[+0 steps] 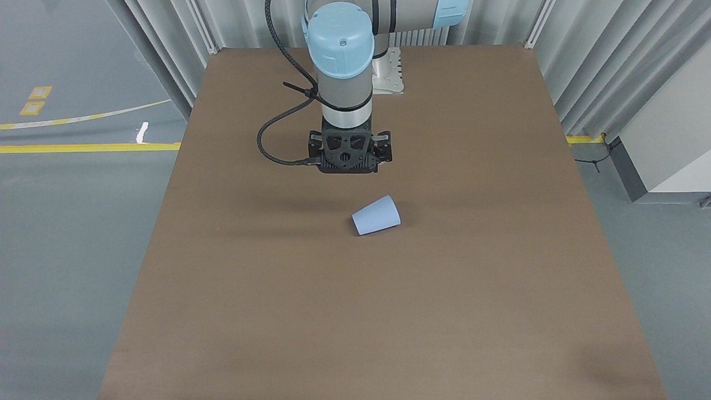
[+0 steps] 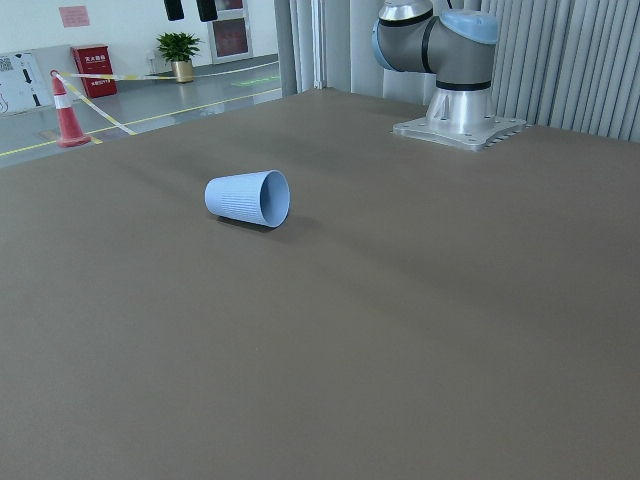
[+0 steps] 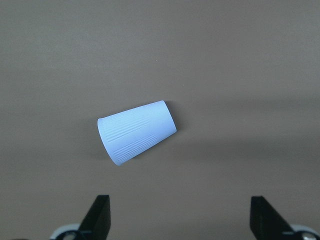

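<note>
A light blue ribbed cup [image 1: 376,214] lies on its side on the brown tabletop [image 1: 280,300]; the left view shows the cup [image 2: 240,196] with its open end toward the right, and the wrist view shows the cup [image 3: 136,131] beyond the fingertips. My gripper is open, its two black fingers wide apart with nothing between them. In the front view the gripper hangs behind the cup, above the table; in the left view only its fingertips show at the top edge.
The robot's base plate [image 2: 420,132] is fixed at the back of the table. Grey curtains stand behind it. Apart from the cup, the visible tabletop is clear.
</note>
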